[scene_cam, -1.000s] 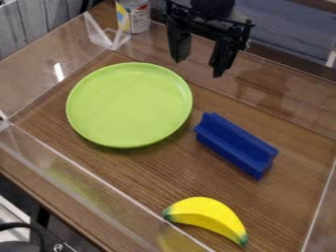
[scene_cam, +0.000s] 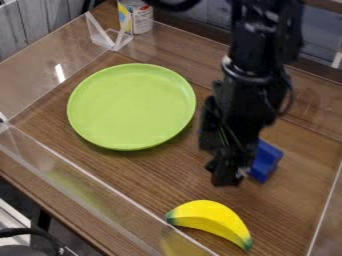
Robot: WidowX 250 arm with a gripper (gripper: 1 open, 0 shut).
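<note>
My dark gripper (scene_cam: 225,152) has come down over the right side of the wooden surface, open, in front of a blue block (scene_cam: 267,160) that it mostly hides. A yellow banana (scene_cam: 214,220) lies at the bottom, nearer the front than the gripper. A green plate (scene_cam: 123,104) sits to the left of the gripper.
A can (scene_cam: 134,14) stands at the back left. Clear edging (scene_cam: 40,150) runs along the left. Bare wood lies between the plate and the banana.
My gripper has moved down and toward the front from the back of the surface, now covering most of the blue block. The banana and plate have not moved.
</note>
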